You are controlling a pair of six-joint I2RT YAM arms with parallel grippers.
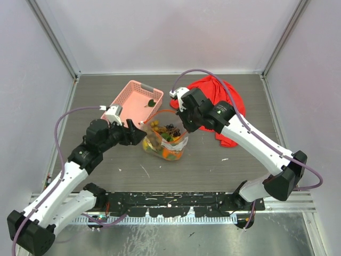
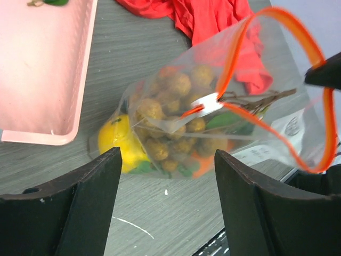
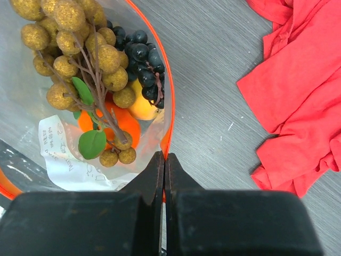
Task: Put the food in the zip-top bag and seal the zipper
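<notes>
The clear zip bag [image 1: 169, 156] stands mid-table with its orange-edged mouth spread wide. Inside are brown round fruits on a stem [image 3: 69, 58], black grapes [image 3: 144, 58], an orange fruit [image 3: 125, 125] and a yellow fruit [image 2: 120, 140]. My right gripper is shut on the bag's orange rim at the right of the mouth. The white slider [image 2: 208, 103] sits on the orange zip strip. My left gripper is open at the bag's left side, apart from the zip strip, with nothing gripped between its fingers.
Behind the bag to the left is a pink basket [image 1: 123, 100] holding a green leaf [image 1: 151, 103]. A red cloth [image 1: 229, 96] lies at the back right, partly under the right arm. The table [image 1: 213, 168] is clear in front.
</notes>
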